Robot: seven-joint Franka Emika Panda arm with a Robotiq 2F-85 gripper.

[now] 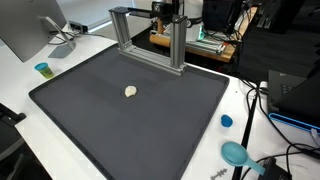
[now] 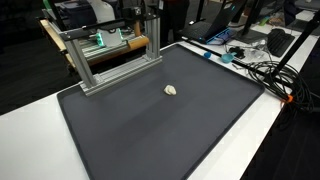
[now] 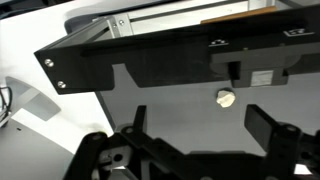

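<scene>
A small cream-coloured piece (image 1: 130, 91) lies on the grey mat (image 1: 100, 115). The same small piece (image 2: 169, 90) sits in the far half of the mat in exterior view 2. In the wrist view, my gripper is open, its two dark fingers wide apart and nothing held between them. The small piece (image 3: 225, 98) shows beyond the gap, nearer the right finger and apart from it. Across the upper wrist view runs the black panel (image 3: 160, 66) of a metal-framed unit, with a black handle-like block (image 3: 262, 70) at its right.
The metal-framed unit (image 1: 150, 55) stands at the mat's far edge in exterior view 1. A green-blue cup (image 1: 43, 70) stands left of the mat. To the right are a blue object (image 1: 226, 121) and a turquoise ladle-like item (image 1: 240, 156). Most of the mat is clear.
</scene>
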